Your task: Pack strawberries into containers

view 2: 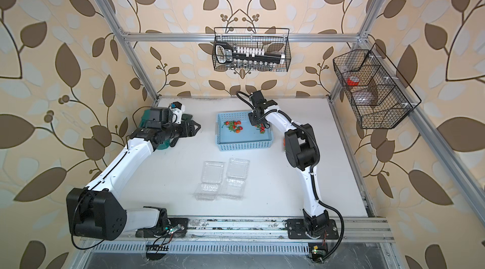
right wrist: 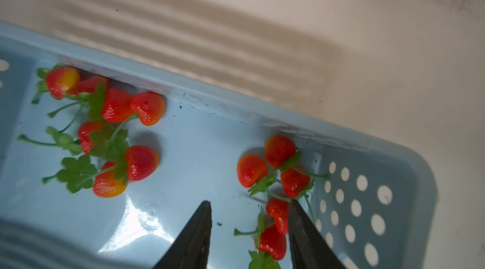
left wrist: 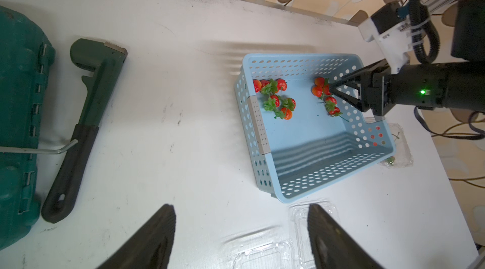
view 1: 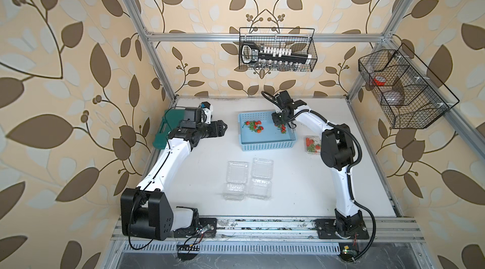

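Strawberries with green stems lie in two clusters inside the blue basket (left wrist: pixel 260 125): a left cluster (right wrist: pixel 118 142) and a right cluster (right wrist: pixel 275 167) by its right wall. Over that right cluster hangs my right gripper, open, nothing held; one finger (right wrist: pixel 298 238) partly covers the lower berries. My left gripper (view 1: pixel 225 128) is well left of the basket, above the table, its fingers apart and empty. Two empty clear containers, the left one (view 1: pixel 237 173) and the right one (view 1: pixel 262 169), lie with lids open in front of the basket. A filled container (view 1: pixel 312 144) holds strawberries right of the basket.
At the left edge sit a green case (left wrist: pixel 17 127) and a pipe wrench (left wrist: pixel 93 102). Wire baskets hang above, one (view 1: pixel 276 51) on the back wall and one (view 1: pixel 404 87) at the right. Bare table lies between the left gripper and the basket.
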